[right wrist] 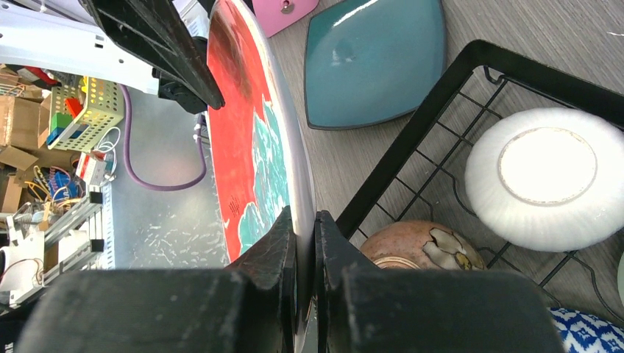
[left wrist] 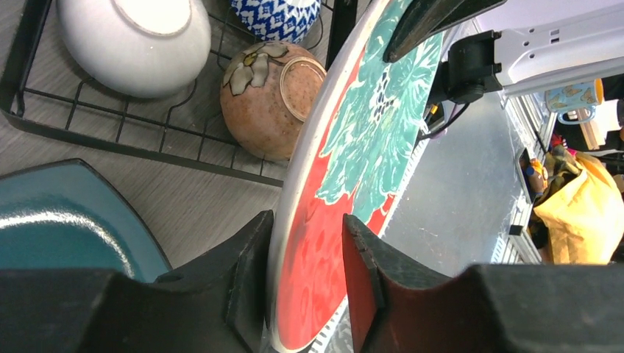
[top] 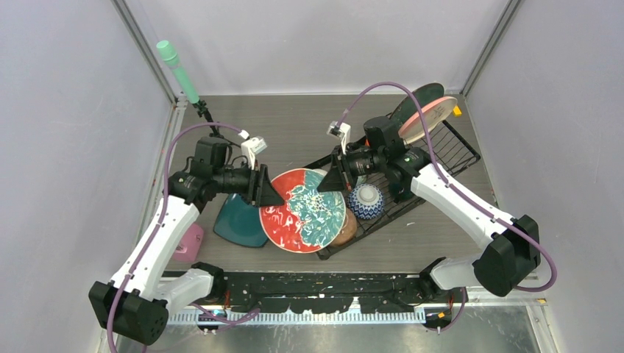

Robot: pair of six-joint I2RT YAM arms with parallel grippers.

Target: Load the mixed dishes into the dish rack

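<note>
A red-and-teal plate [top: 298, 220] is held tilted between both grippers. My right gripper is shut on its rim. My left gripper is part open around the opposite rim, with a fingertip either side. Below and right, the black dish rack [top: 397, 213] holds a white bowl [right wrist: 544, 176], a brown bowl [left wrist: 257, 103], a blue-patterned bowl [top: 366, 201] and, at the back right, upright plates [top: 428, 120]. A teal square plate [right wrist: 374, 62] lies on the table left of the rack.
A pink item [top: 188, 243] sits at the front left. A pole with a mint-green top [top: 180, 73] stands at the back left. The table [top: 294, 125] is clear behind the rack and between the arms.
</note>
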